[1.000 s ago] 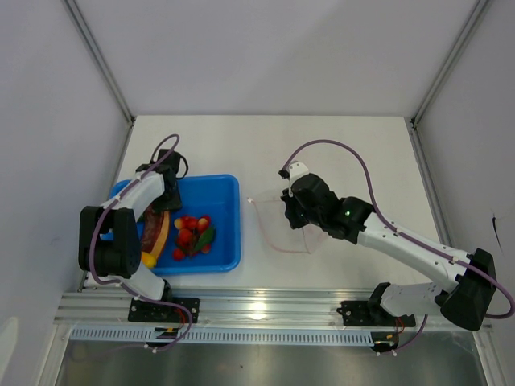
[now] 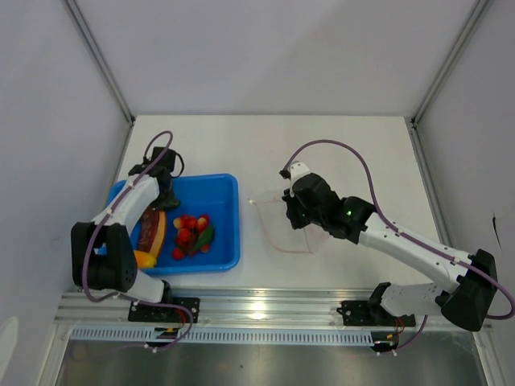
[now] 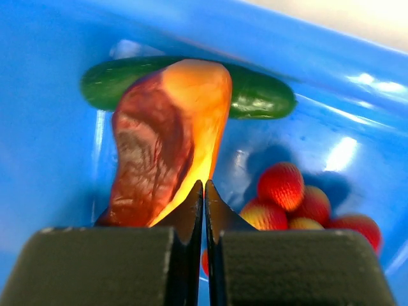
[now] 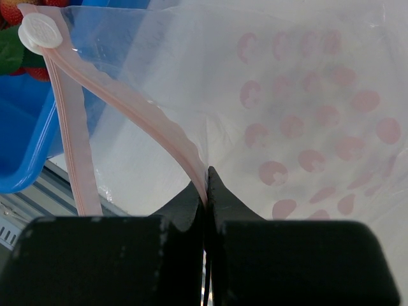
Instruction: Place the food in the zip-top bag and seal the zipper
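A clear zip top bag [image 4: 159, 70] with pink dots lies on the table. Its pink zipper edge [image 4: 137, 115] runs into the fingertips of my right gripper, shut on that edge; the bag's mouth gapes, and a white slider [image 4: 40, 32] sits at the corner. My left gripper is shut with nothing between its fingers, above the food in the blue tray [image 2: 229, 205]. Below it are a brown-and-orange food piece [image 3: 153, 146], partly across a green cucumber [image 3: 261, 95], and several red strawberries [image 3: 280, 186].
A yellow item [image 2: 145, 259] sits at the tray's front left, and a green leafy piece [image 2: 205, 236] beside the strawberries. Bare table [image 2: 241, 149] stretches behind the tray and bag. Metal rails [image 2: 257, 297] run along the front edge.
The left arm has shifted a little to the left, and more of the yellow item shows. The right arm and the bag stay in place.
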